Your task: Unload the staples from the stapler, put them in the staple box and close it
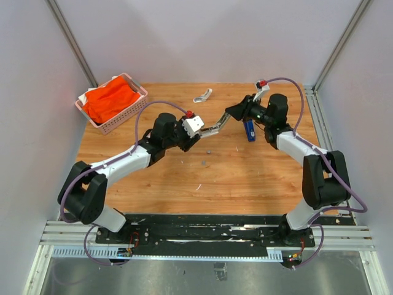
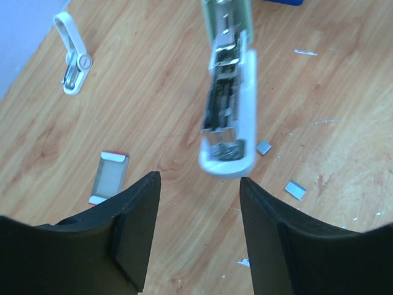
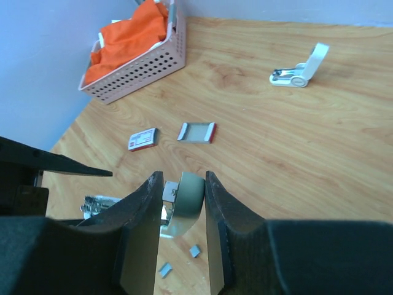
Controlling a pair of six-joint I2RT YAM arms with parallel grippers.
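Observation:
The opened stapler (image 1: 214,128) is held in the air by my right gripper, shut on its pale end; its metal magazine (image 2: 222,104) shows in the left wrist view. My left gripper is open, its fingertips just short of the stapler's near end, nothing between them. In the right wrist view the stapler runs down behind my right fingers toward the left gripper.
A pink basket with orange cloth (image 1: 112,103) stands back left. A small white stapler-like object (image 2: 73,61), a blue box (image 1: 249,131), a small tray (image 2: 109,175) and small pieces (image 2: 295,189) lie on the table. The front is clear.

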